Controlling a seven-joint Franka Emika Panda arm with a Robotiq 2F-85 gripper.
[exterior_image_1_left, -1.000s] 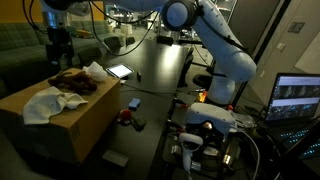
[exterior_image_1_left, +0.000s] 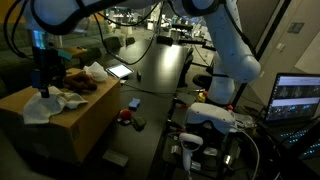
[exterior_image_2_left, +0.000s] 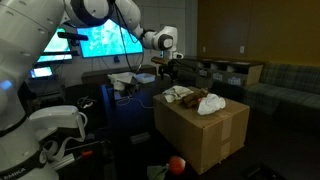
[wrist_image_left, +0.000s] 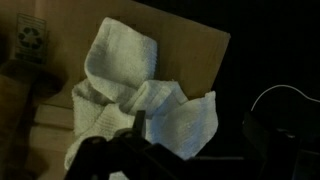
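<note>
A white cloth (exterior_image_1_left: 45, 106) lies crumpled on top of a cardboard box (exterior_image_1_left: 92, 126), at the end nearest exterior view 1's camera. Just above the cloth is my gripper (exterior_image_1_left: 42, 84), pointing down. In the wrist view, the cloth (wrist_image_left: 150, 85) spreads across the middle and under the dark left finger (wrist_image_left: 120, 155). The right finger is over the dark area past the box edge. My gripper is open; nothing is seen held between its fingers. In exterior view 2, the gripper (exterior_image_2_left: 178, 70) hangs over the cloth (exterior_image_2_left: 177, 93) at the box's far end.
A brown item (exterior_image_1_left: 80, 82) and another white crumpled item (exterior_image_2_left: 211, 103) share the box top. On the dark table top are a red round object (exterior_image_2_left: 177, 165) and a blue object (exterior_image_1_left: 134, 103). A sofa (exterior_image_2_left: 289, 82) stands behind.
My gripper has come down and to the left in exterior view 1, from above the box to close over the white cloth. The cloth looks to be in the same place.
</note>
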